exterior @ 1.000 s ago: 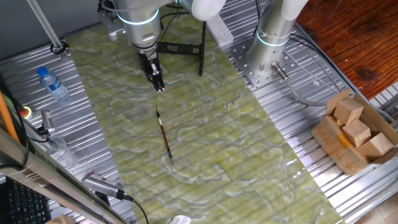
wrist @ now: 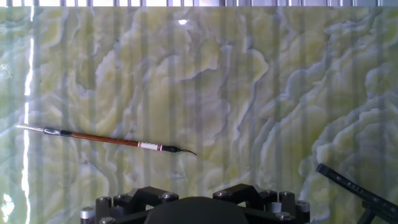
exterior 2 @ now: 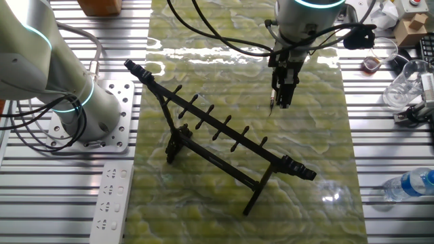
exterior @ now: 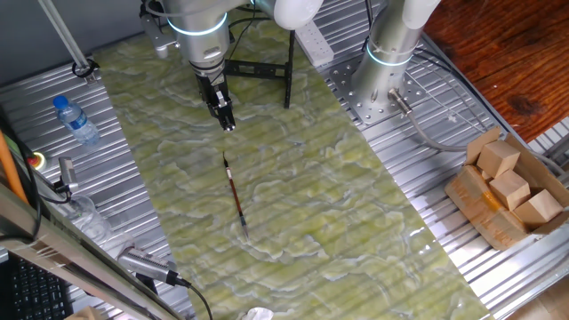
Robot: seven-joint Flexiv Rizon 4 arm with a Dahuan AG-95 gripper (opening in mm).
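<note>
A writing brush (exterior: 236, 197) with a reddish-brown handle lies flat on the green marbled mat, its dark hanging-loop end toward the arm. In the wrist view the brush (wrist: 106, 137) stretches across the left half, its hanging-loop end near the middle. My gripper (exterior: 228, 127) hangs above the mat, a short way beyond that tip and apart from it. At the bottom of the wrist view its fingers (wrist: 155, 193) stand spread, with nothing seen between them. A black brush rack (exterior 2: 217, 127) with a row of pegs stands on the mat beside the gripper, its pegs empty.
My arm's base (exterior: 378, 84) is bolted beside the mat, near a white power strip (exterior 2: 112, 200). A water bottle (exterior: 78, 122) stands on the opposite side. A cardboard box (exterior: 484, 209) of wooden blocks is at the right. Much of the mat (exterior: 329, 258) is clear.
</note>
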